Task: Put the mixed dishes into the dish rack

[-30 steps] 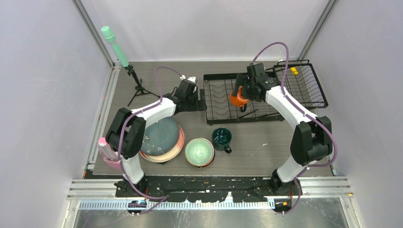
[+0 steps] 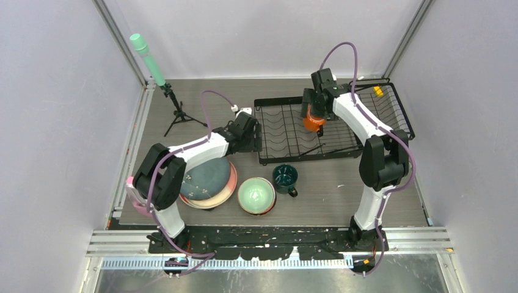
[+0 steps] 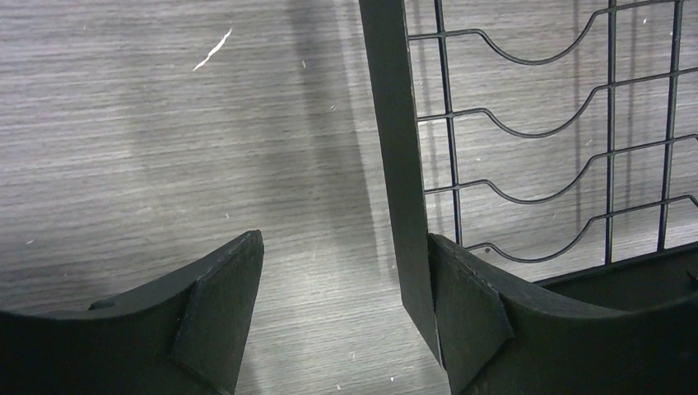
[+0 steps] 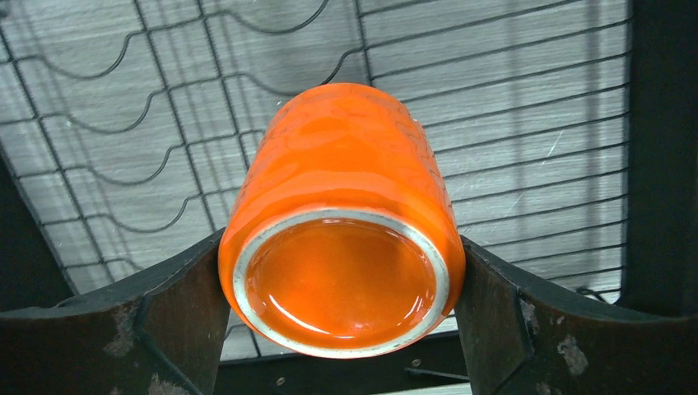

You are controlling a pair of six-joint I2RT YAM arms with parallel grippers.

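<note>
In the black dish rack (image 2: 287,155), an orange mug (image 4: 342,156) stands upside down, base toward my right wrist camera. My open right gripper straddles the mug, fingers close at either side of its base. My left gripper stands open at the rack's left end, its right finger against the black side rail (image 3: 395,132), bare table visible between the fingers. On the table in front are a dark teal mug (image 2: 284,176), a stacked green bowl (image 2: 256,194) and stacked plates (image 2: 204,177), partly under my left arm.
A tripod (image 2: 178,113) with a mint-green tube stands at back left. The rack's right section holds a small yellow item (image 2: 378,91). Walls border the sides and back. Some table (image 2: 342,195) is free at front right.
My left gripper has moved slightly toward the front and left.
</note>
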